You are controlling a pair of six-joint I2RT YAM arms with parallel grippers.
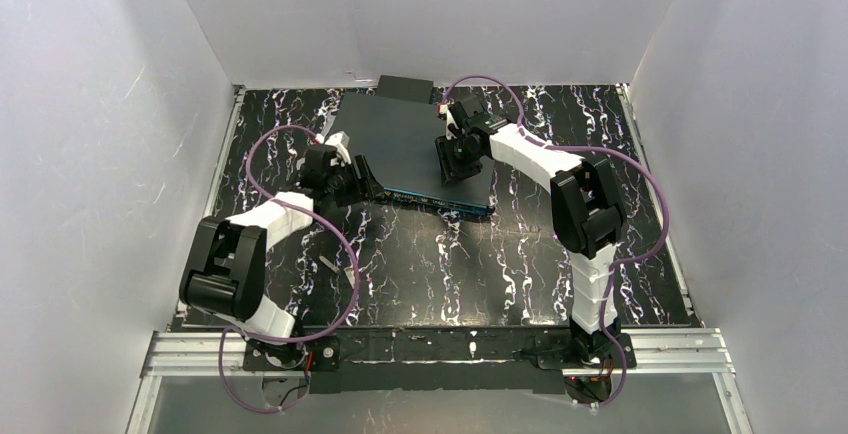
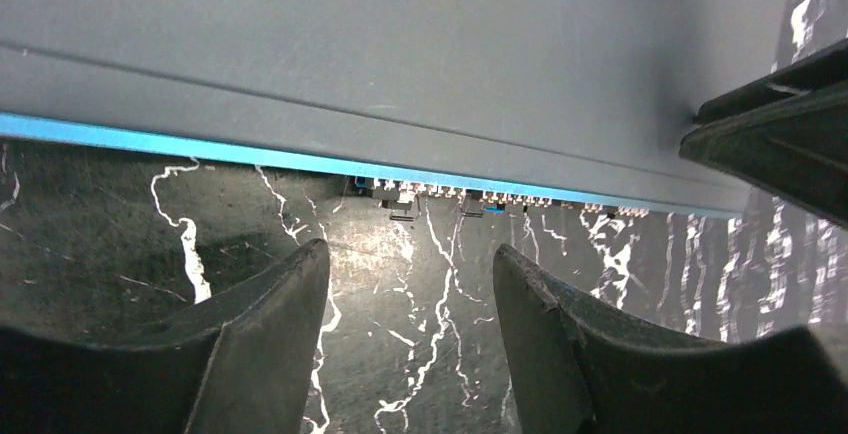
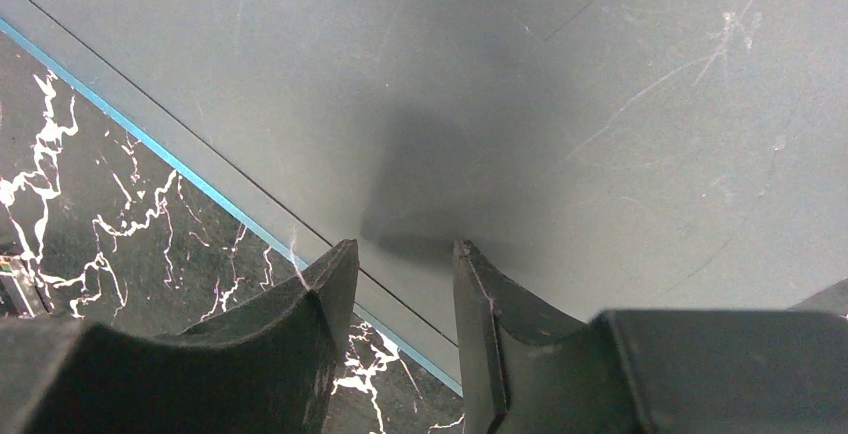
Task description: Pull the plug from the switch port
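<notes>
The switch [image 1: 405,139] is a flat dark-grey box with a blue front edge [image 2: 290,161], set at a slant on the table. Below that edge, the left wrist view shows a row of ports [image 2: 510,198] and small dark plug-like parts [image 2: 400,204] sticking out; whether one is a seated plug I cannot tell. My left gripper is open at the switch's front left, with only bare table seen between its fingers. Over the right part of the switch top hovers my right gripper, its fingers apart and empty.
Two small loose pieces [image 1: 329,264] lie on the black marbled table [image 1: 420,264] at the front left. A dark flat block [image 1: 405,88] sits behind the switch. Purple cables [image 1: 655,189] loop along both arms. The table's front middle is clear.
</notes>
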